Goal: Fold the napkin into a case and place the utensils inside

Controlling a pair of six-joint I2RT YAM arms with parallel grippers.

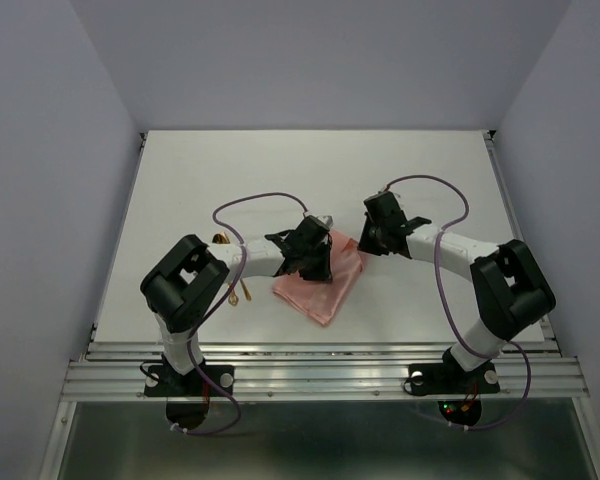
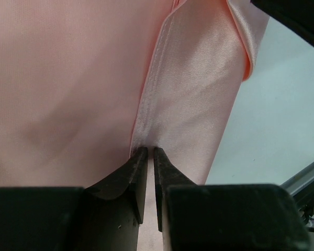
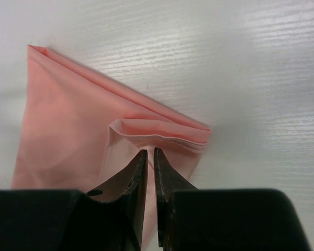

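Note:
The pink napkin (image 1: 323, 298) lies on the table with one side folded over into a flap. In the left wrist view, my left gripper is shut on the cloth (image 2: 199, 89) at the flap's long edge. My right gripper hovers by the napkin's far right corner, its fingers parted by a narrow slit; no cloth shows clearly pinched there. That corner (image 3: 165, 129) stands up in a loose rolled fold. Gold utensils (image 1: 233, 298) lie left of the napkin, partly hidden behind my left arm.
The white table (image 1: 230, 165) is bare at the back and on the right. A metal rail (image 1: 320, 365) runs along its front edge. The two grippers stand close together over the napkin.

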